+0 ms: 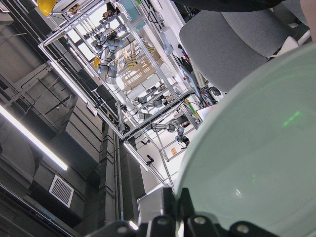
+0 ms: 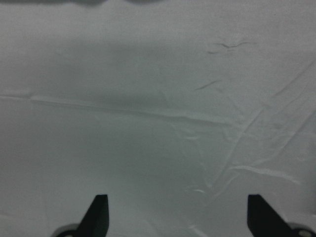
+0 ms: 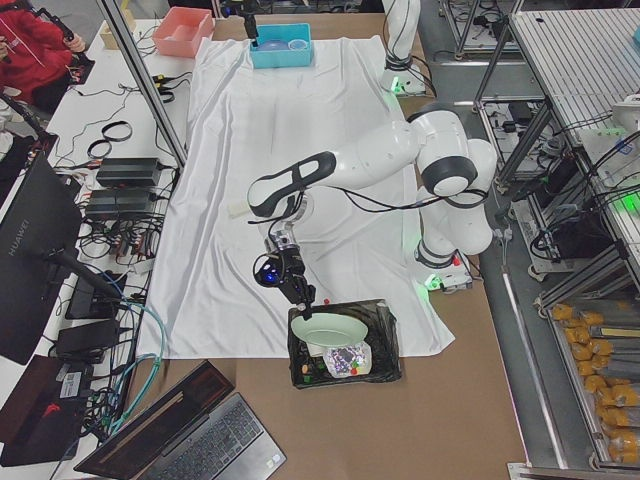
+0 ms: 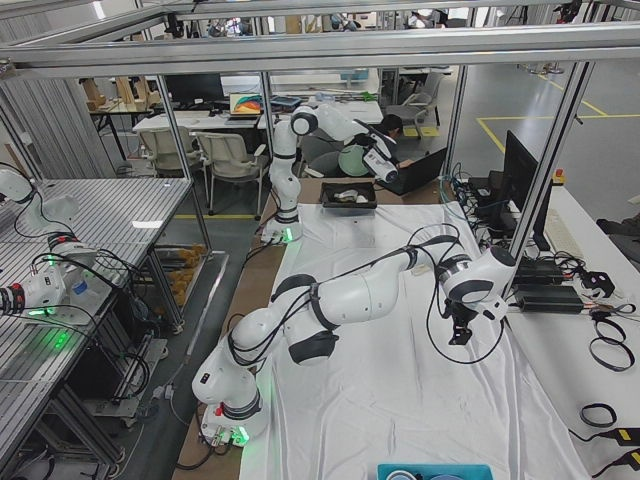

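A pale green oval plate is held in the air over a black bin by my left gripper, which is shut on its rim; in the left wrist view the plate fills the right side. The bin holds a clear bag with small items and other pieces. My right gripper is open over bare white cloth, with nothing between its fingers. In the camera right view the right gripper hangs above the cloth.
A blue tub with round items stands at the cloth's far end in the camera left view. A laptop lies beside the bin on the brown board. The middle of the white cloth is mostly clear.
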